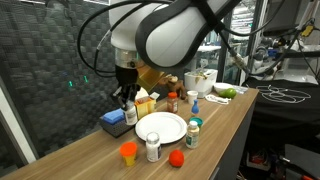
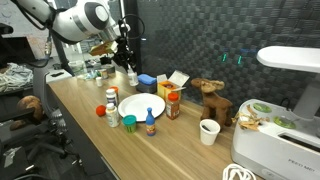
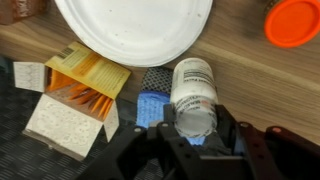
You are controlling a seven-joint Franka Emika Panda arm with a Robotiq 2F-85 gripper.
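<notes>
In the wrist view a white bottle (image 3: 194, 82) stands between the fingers of my gripper, which is shut on it. The same bottle (image 1: 130, 115) hangs below the gripper (image 1: 127, 105) in exterior view 1, over the back left of the table beside the white plate (image 1: 160, 128). From the other side, exterior view 2 shows the bottle (image 2: 133, 79) held up near the blue box (image 2: 147, 80). Its underside looks clear of the tabletop, though its exact height is hard to judge.
Close by are a blue item (image 3: 152, 108), an open box of orange sticks (image 3: 85, 95) and an orange cup (image 1: 129, 151). Another white bottle (image 1: 153, 147), a red tomato (image 1: 176, 158) and a jar (image 1: 193, 134) line the front. Bare wood lies at the front left.
</notes>
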